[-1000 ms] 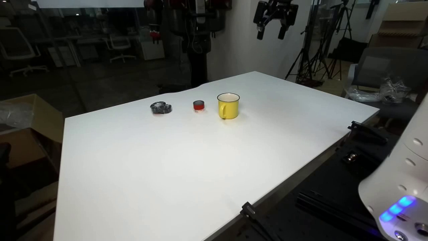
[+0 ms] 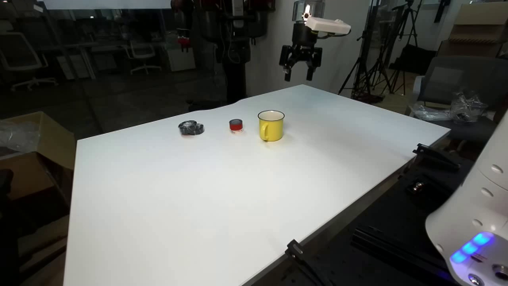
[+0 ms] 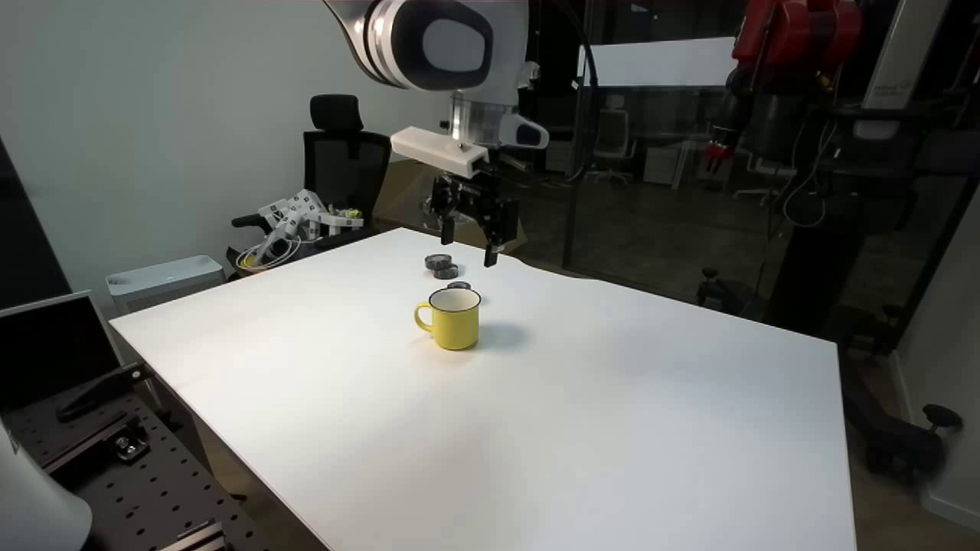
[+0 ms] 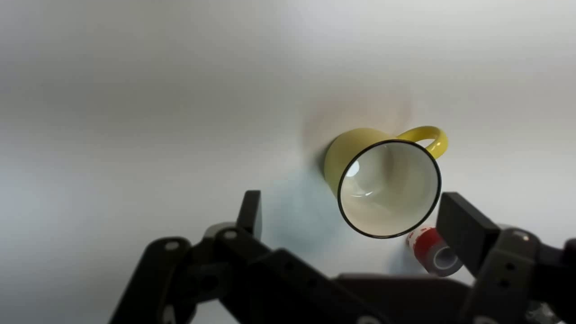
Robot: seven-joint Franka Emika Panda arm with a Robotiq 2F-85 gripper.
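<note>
On the white table (image 2: 181,190) a yellow mug (image 2: 271,129) with a dark rim stands upright and looks empty in the wrist view. My gripper (image 2: 298,78) is open in the air above the table, nothing between its fingers. From the wrist, the mug (image 4: 345,156) appears ahead of the fingers, nearer the right finger (image 4: 467,232), its handle pointing up and right. A small red roll of tape (image 2: 235,124) lies beside the mug; in the wrist view the right finger partly covers this roll (image 4: 429,245).
Dark tape rolls (image 2: 190,128) lie together farther along the table, past the red one. Black clamps (image 2: 295,250) grip the table edge by the arm's base. Much of the tabletop is bare.
My gripper has come down and shifted left in exterior view 1, still open. The mug and tape rolls have stayed put.
</note>
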